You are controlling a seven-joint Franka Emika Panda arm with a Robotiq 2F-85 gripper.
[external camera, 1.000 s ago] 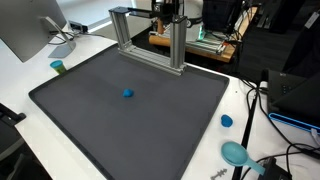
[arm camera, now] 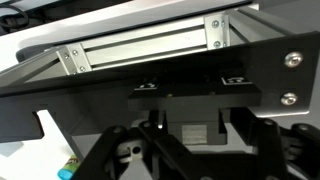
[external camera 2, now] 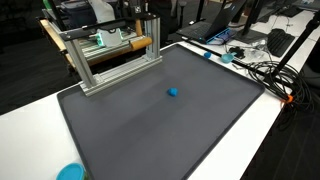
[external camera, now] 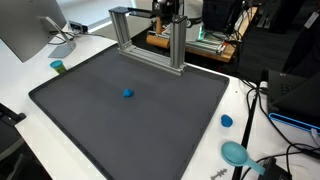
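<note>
My gripper is at the metal rack, its two dark fingertips set apart against the black bar (arm camera: 70,108). A grey patch shows in the gap between them; whether the fingers touch the bar cannot be told. In the first exterior view the rack (external camera: 180,69) stands at the far edge of the grey board, with the gripper mostly lost among dark parts at its top. A small blue piece (external camera: 128,93) lies on the board, also seen as a blue piece (external camera 2: 172,92) in the second exterior view.
The grey board (external camera: 120,130) is otherwise clear. A green-and-blue cup (external camera: 58,67) stands beyond its left edge. To the right lie a blue disc (external camera: 226,121) and a turquoise round item (external camera: 238,155), near black cables (external camera: 270,157). An orange-brown part (external camera: 157,41) sits by the rack.
The pale shape at the upper left has not moved, but the dark parts at the rack's top look slightly shifted. The board and the blue piece are unchanged.
</note>
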